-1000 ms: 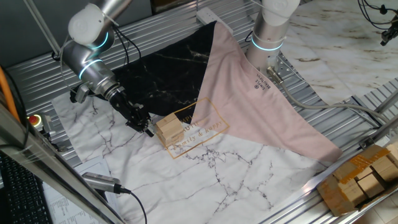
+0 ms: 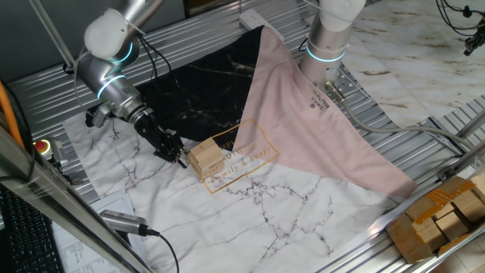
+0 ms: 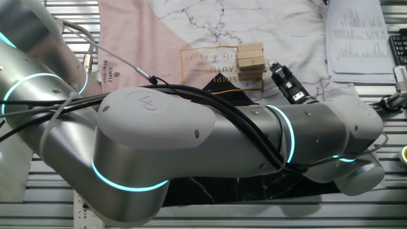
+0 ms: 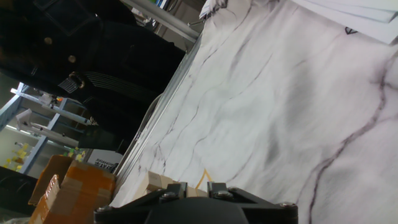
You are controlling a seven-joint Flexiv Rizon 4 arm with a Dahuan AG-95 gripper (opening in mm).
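Observation:
A small stack of pale wooden blocks [image 2: 205, 157] stands on the cloth, over the gold-printed frame. My gripper [image 2: 183, 158] is low beside the stack, on its left in exterior view 1. From above, in exterior view 2, the gripper [image 3: 273, 66] points at the blocks [image 3: 250, 62], with a narrow gap in front of its tips. Along the bottom of the wrist view, the gripper shows its two dark fingers slightly apart, so it looks open. Wood shows beyond that gap, and a block [image 4: 153, 182] lies to its left. No block appears held.
A cardboard box [image 2: 413, 236] with more wooden blocks stands at the lower right. Marble-patterned cloth [image 2: 303, 216] lies clear in front of the stack. My arm [image 2: 327, 45] rises behind the pink part of the cloth. A metal post [image 2: 57, 186] and cabled device [image 2: 125, 223] are at the lower left.
The gripper's fingertips have shifted very slightly beside the stack. The blocks and the rest of the scene look unmoved.

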